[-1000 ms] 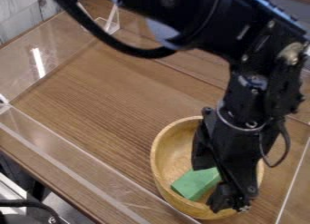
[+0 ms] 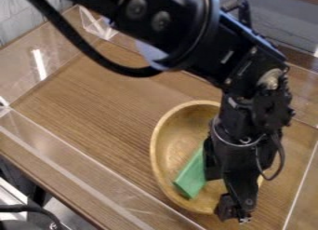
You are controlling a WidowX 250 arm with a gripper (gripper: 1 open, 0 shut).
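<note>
A tan bowl [image 2: 168,142] sits on the wooden surface at the lower right, partly covered by the arm. A flat green block [image 2: 192,178] lies inside it, on the left side. My black gripper [image 2: 231,187] is down over the right half of the bowl, open, beside the green block. Its fingertips are dark and hard to make out against each other.
The wooden tray floor [image 2: 87,113] to the left is clear. Transparent walls edge it at the front left and right. A small white object [image 2: 97,21] is at the back left.
The arm has shifted slightly down and to the left. The green block now stands out more to the left of the gripper and appears turned more upright in the view.
</note>
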